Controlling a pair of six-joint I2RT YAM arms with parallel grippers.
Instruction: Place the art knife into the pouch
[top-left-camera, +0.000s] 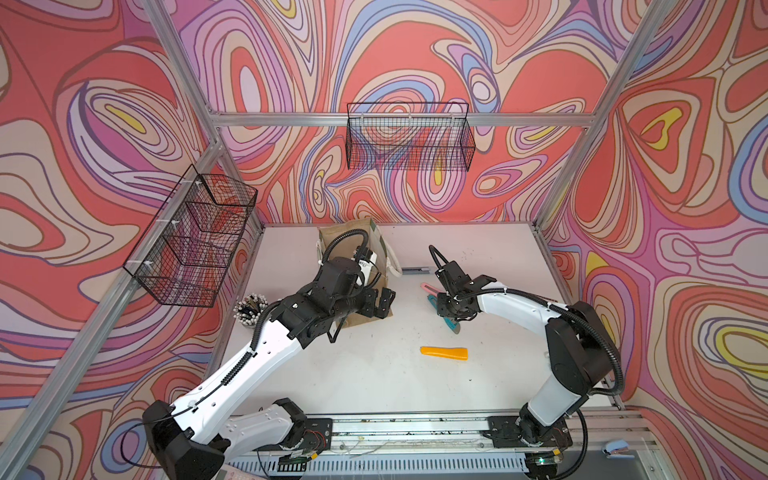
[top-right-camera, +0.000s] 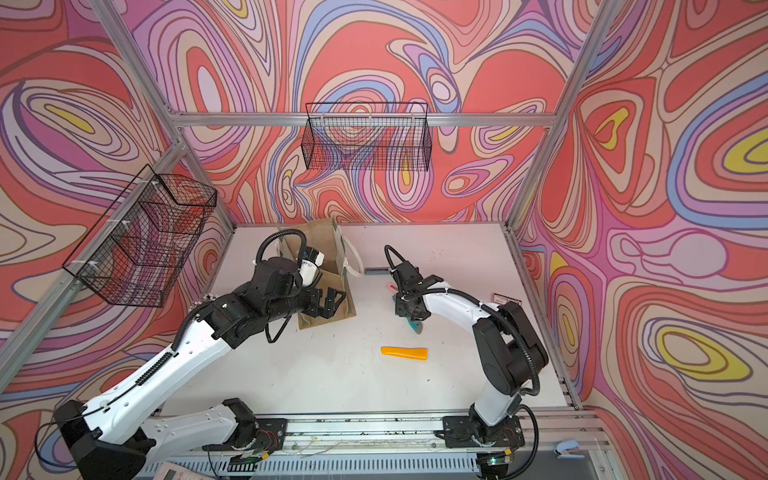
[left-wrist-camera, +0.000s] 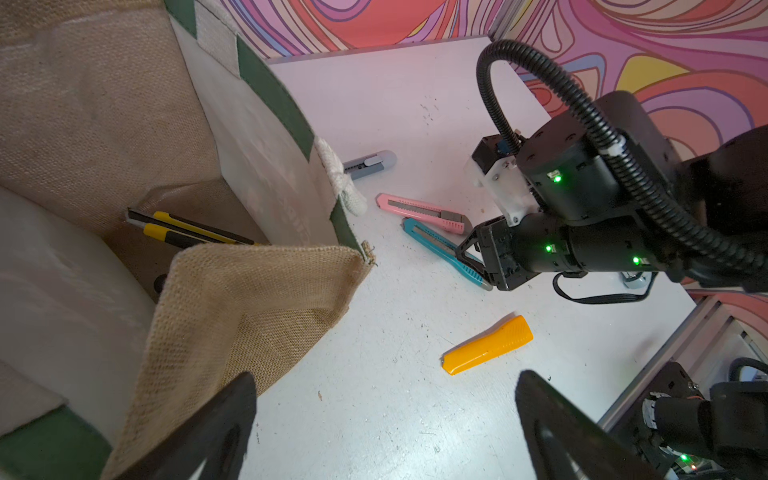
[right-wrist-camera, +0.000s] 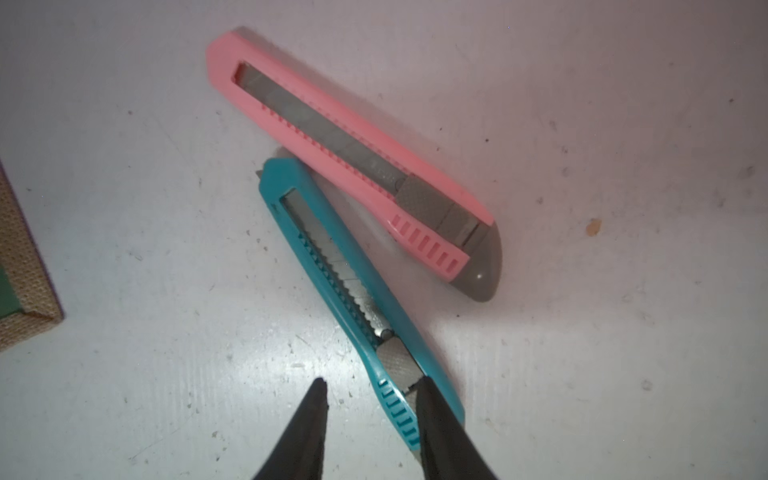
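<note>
The teal art knife (right-wrist-camera: 336, 260) lies flat on the white table, its far end close to a pink art knife (right-wrist-camera: 448, 180). In the right wrist view my right gripper is over the teal knife's rear end, its fingers apart and the gap partly closed. One fingertip overlaps the knife; I cannot tell whether they touch. The burlap pouch (left-wrist-camera: 276, 276) stands with its mouth open and holds several yellow-and-black knives (left-wrist-camera: 188, 230). Beside the pouch, my left gripper (top-left-camera: 377, 307) is open and empty, its fingers wide apart in the left wrist view.
An orange knife (left-wrist-camera: 488, 345) lies at the front of the table, and a grey one (left-wrist-camera: 370, 164) behind, near the pouch's handle. Front table space is mostly clear. Wire baskets (top-left-camera: 410, 144) hang on the frame at the back and left.
</note>
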